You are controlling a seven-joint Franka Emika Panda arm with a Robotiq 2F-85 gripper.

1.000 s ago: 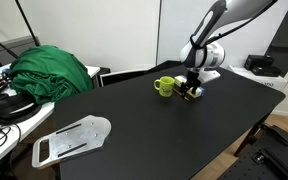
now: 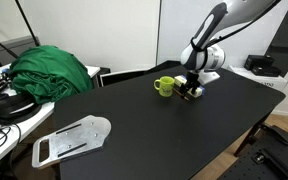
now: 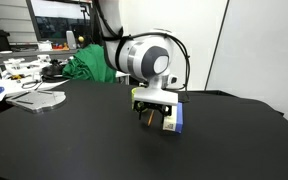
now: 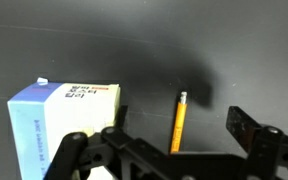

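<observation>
My gripper is open above the black table, its two dark fingers wide apart in the wrist view. In the gap between them, a thin orange pencil [image 4: 179, 122] lies on the tabletop, its lower end running down toward the gripper body. Left of the pencil is a white and blue box [image 4: 84, 108] with printed lettering, partly covered by the left finger. In the second exterior view the box [image 3: 174, 117] stands just beside the gripper [image 3: 154, 111]. A yellow-green mug [image 2: 165, 86] stands close to the gripper in the first exterior view.
A silver metal tray [image 2: 72, 140] lies at the table's near left in the first exterior view. Green cloth [image 2: 50, 74] is heaped behind it. The middle of the black table [image 2: 144, 130] is bare.
Over the last second the arm has shifted very slightly near the box. Mug, tray and cloth have stayed in place.
</observation>
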